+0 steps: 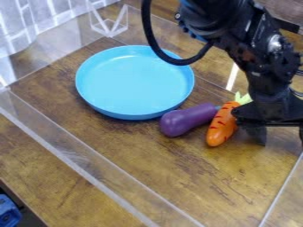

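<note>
My black gripper [267, 120] is low over the table at the right, just beside an orange carrot toy [221, 128] with a pale green top, its near finger reaching toward the carrot's upper part. The gripper stands open as far as can be seen; the arm hides part of it. A purple eggplant [186, 121] lies left of the carrot, close beside it. A light blue plate [133, 66] sits at the upper left of these.
Clear plastic walls edge the wooden table [119, 177] at the left and back. The front middle of the table is bare. A blue object [7, 211] shows at the lower left corner, outside the wall.
</note>
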